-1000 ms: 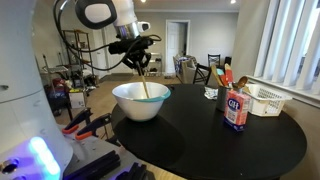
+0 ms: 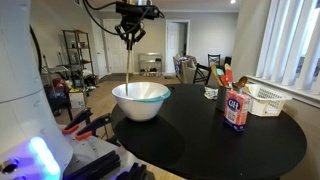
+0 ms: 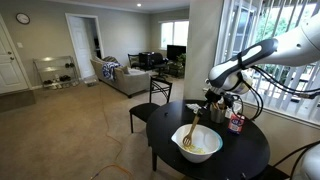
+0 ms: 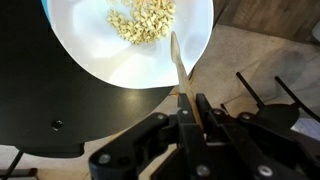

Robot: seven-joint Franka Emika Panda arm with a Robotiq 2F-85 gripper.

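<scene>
My gripper point(image 2: 128, 42) is above the white bowl point(image 2: 140, 108), shut on a wooden utensil point(image 2: 128, 65) that hangs down nearly upright. Its lower end is near the bowl's rim in exterior view 1; whether it touches the bowl I cannot tell. From the wrist, the utensil point(image 4: 180, 62) runs out from between the fingers and overlaps the bowl's white inside. A heap of pale, crumbly pieces point(image 4: 145, 20) lies in the bowl, right beside the utensil's tip. The bowl point(image 3: 198, 148) stands near the edge of the black table in exterior view 2.
A red and blue carton point(image 2: 236, 110) stands on the black table point(image 2: 185, 130). Behind it are a holder with several utensils point(image 2: 223, 82) and a white basket point(image 2: 262, 98). The table's middle, right of the bowl in exterior view 1, is clear.
In exterior view 1 my gripper has risen and shifted left, carrying the utensil up with it. The utensil has gone from tilted to nearly upright. The bowl stays where it was.
</scene>
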